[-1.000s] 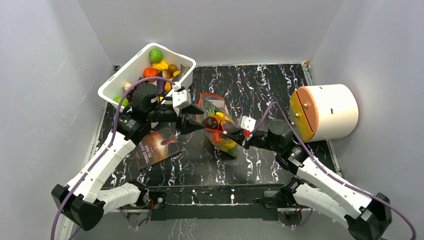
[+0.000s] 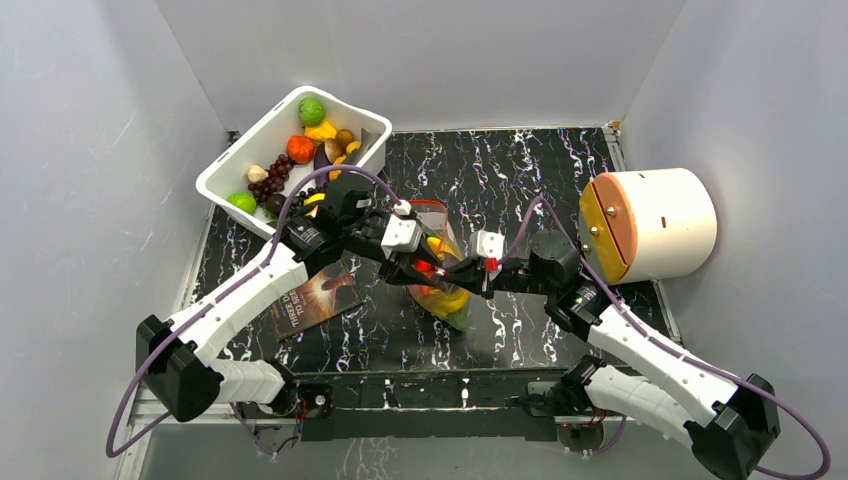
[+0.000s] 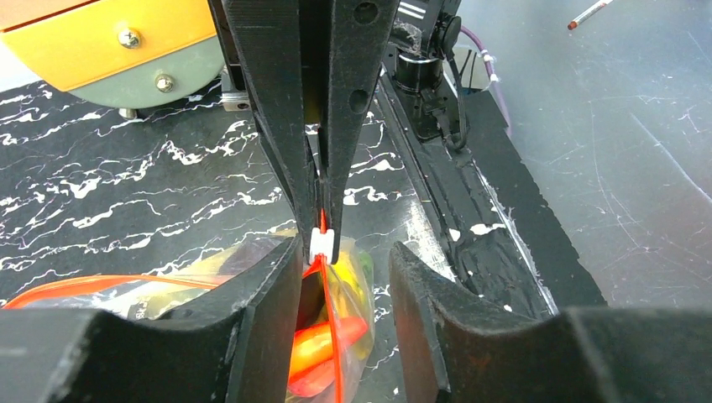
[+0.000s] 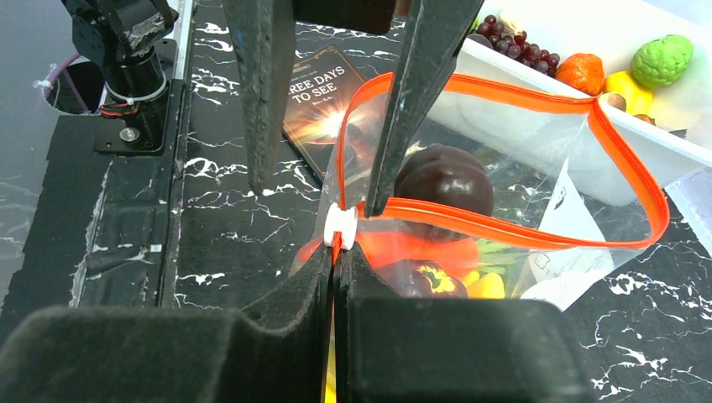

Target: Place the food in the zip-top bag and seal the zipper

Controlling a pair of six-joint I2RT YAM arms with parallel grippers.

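Observation:
The zip top bag (image 4: 520, 252) holds food, including a dark round item (image 4: 443, 180), red and yellow pieces. Its orange zipper runs to a white slider (image 3: 321, 244). My right gripper is shut on the zipper strip just beside the slider. Over the bag, my left gripper is part open at the slider, its fingers either side of it in its own view, with the right gripper's fingertips just beyond. The far part of the bag's mouth stands open in the right wrist view.
A white bin (image 2: 225, 175) of fruit and vegetables is at back left. A book (image 2: 310, 300) lies front left, partly under the left arm. A round cream box (image 2: 665, 220) stands at right. The table's back middle is clear.
My left gripper has moved right and slightly down in the top view to meet the right gripper at the zipper. The right arm and bag have shifted only slightly.

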